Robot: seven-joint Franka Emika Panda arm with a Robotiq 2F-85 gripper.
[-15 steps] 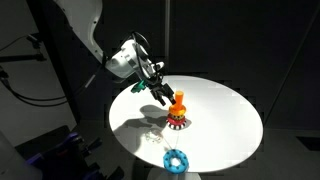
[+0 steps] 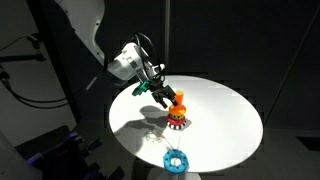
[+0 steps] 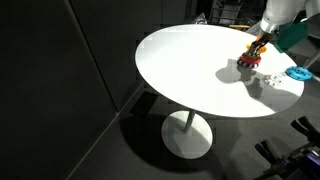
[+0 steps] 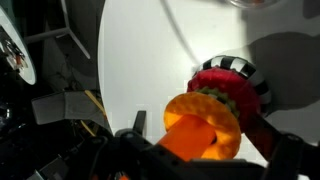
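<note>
A stacked toy stands upright on the round white table, with a checkered base, a red ring, a yellow-orange ring and an orange top. Seen from above in the wrist view, its orange top lies between the dark fingers of my gripper, with the red ring below. The fingers are open, with the fingers on either side of the top. Whether either finger touches it, I cannot tell. From the side, my gripper is at the upper left of the stack.
A blue ring lies at the near edge of the white table. A pale, clear-looking object rests between the stack and that ring. Much of the tabletop away from these things is bare.
My gripper has moved slightly down and toward the stack over the last second. The stack and the blue ring have stayed where they were.
</note>
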